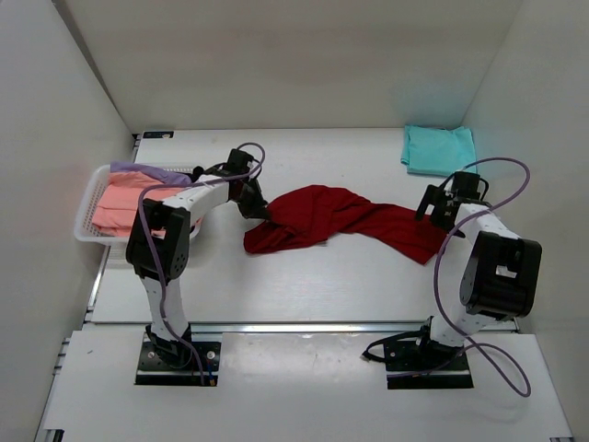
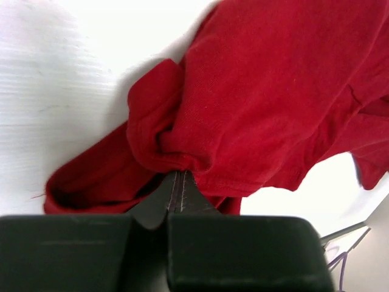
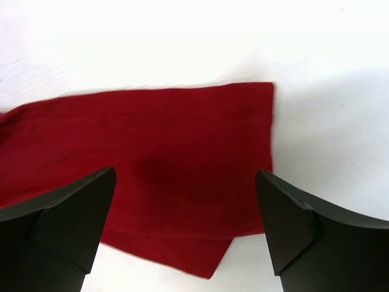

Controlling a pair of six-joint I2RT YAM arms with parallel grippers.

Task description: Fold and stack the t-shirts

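Note:
A dark red t-shirt (image 1: pixel 317 214) lies crumpled and stretched out across the middle of the white table. At its left end my left gripper is shut on a fold of the cloth, its fingertips partly hidden by fabric. Over the flatter right end, my right gripper stands open, its fingers (image 3: pixel 97 201) spread wide above the red cloth with nothing pinched. One straight hem corner of the shirt shows ahead of these fingers in the right wrist view. A folded teal shirt (image 1: pixel 439 150) rests at the back right.
At the left stands a white basket (image 1: pixel 85 216) holding salmon cloth (image 1: pixel 129 198) and purple cloth (image 1: pixel 152 172). Walls close in the back and sides. Bare table (image 1: pixel 276 290) lies in front of the red shirt and behind it.

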